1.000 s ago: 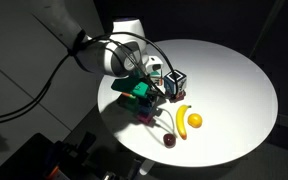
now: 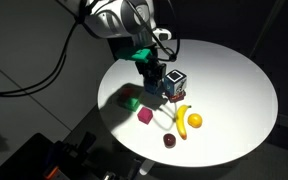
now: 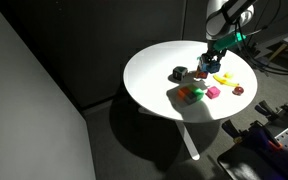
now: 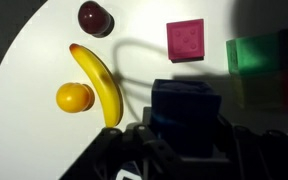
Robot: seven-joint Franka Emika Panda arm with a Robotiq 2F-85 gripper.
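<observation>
A dark blue block (image 4: 187, 103) sits between the fingers of my gripper (image 2: 154, 80), which is shut on it. In exterior view 1 the block (image 2: 152, 86) hangs low over the white table, behind a pink block (image 2: 145, 115). The wrist view shows the pink block (image 4: 185, 40) lying apart from the held one. A green block (image 4: 254, 54) with red and dark blocks beside it lies at the right of that view. The fingertips are dark and hard to make out.
A yellow banana (image 2: 180, 121), an orange fruit (image 2: 195, 120) and a dark red round fruit (image 2: 169, 141) lie on the table's near right part. Close beside the gripper stands a black-and-white box (image 2: 176, 80). The table's far right side (image 2: 244, 90) is bare.
My gripper has risen and moved away from the pink block toward the table's back, carrying the blue block. The pink block now shows clearly; the fruit has not moved.
</observation>
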